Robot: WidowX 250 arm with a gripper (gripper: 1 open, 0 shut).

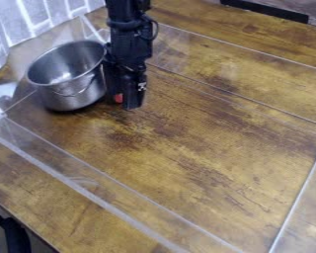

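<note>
My black gripper (131, 99) hangs just right of a steel pot (63, 81) at the upper left of the camera view, its lower end near the table surface. A small red object (118, 98) peeks out between the pot and the gripper, mostly hidden. I cannot tell whether the fingers are open or shut, or whether anything is between them.
The wooden table (213, 138) is clear across the middle and right. Transparent low walls edge the work area, and a patterned white cloth hangs behind the pot at the top left.
</note>
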